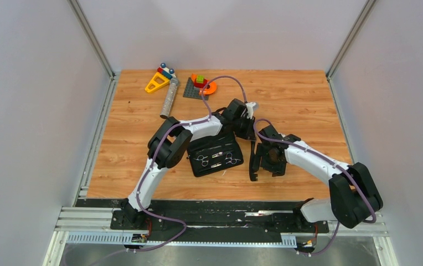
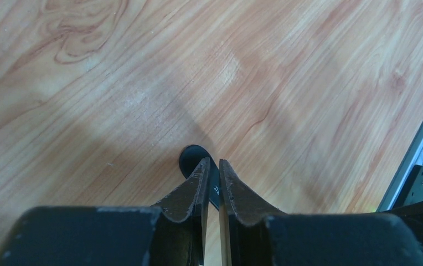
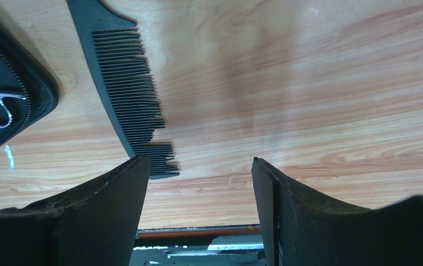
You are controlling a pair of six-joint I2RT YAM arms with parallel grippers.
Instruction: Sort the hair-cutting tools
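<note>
A black case (image 1: 213, 166) with scissors and other slim tools lies open at the table's centre. Right of it is a long black comb (image 1: 253, 166); its toothed part (image 3: 115, 100) fills the left-middle of the right wrist view. My left gripper is shut on the comb's dark, round-ended handle (image 2: 192, 155), low over the wood; in the top view it is above the comb's upper end. My right gripper stands open beside the comb's toothed end, with nothing between its fingers.
Toys (image 1: 157, 81), a brick plate (image 1: 192, 93) and a silver cylinder (image 1: 169, 100) lie at the back left. The back right of the table (image 1: 298, 94) is clear.
</note>
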